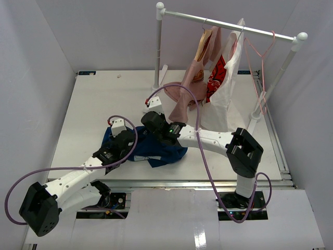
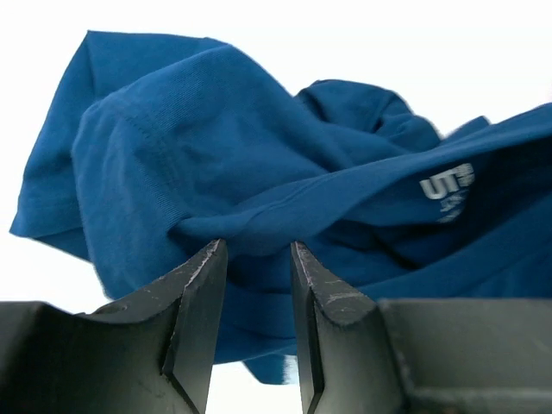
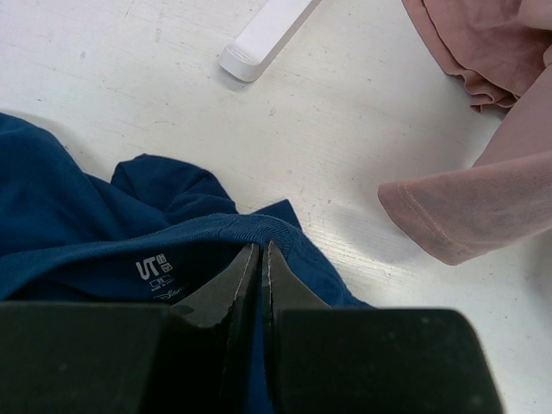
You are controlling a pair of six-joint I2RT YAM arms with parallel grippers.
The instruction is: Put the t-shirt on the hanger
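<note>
The navy t-shirt lies crumpled on the white table, with a white logo on it. My left gripper hangs over its left part, fingertips close together at a fold; whether it holds cloth cannot be told. My right gripper is shut on a raised edge of the navy t-shirt, near the logo. At the right rear stands a white rack with an empty pink hanger.
A pink garment and a white garment with red print hang on the rack, drooping close behind my right arm. The table is clear at the back left.
</note>
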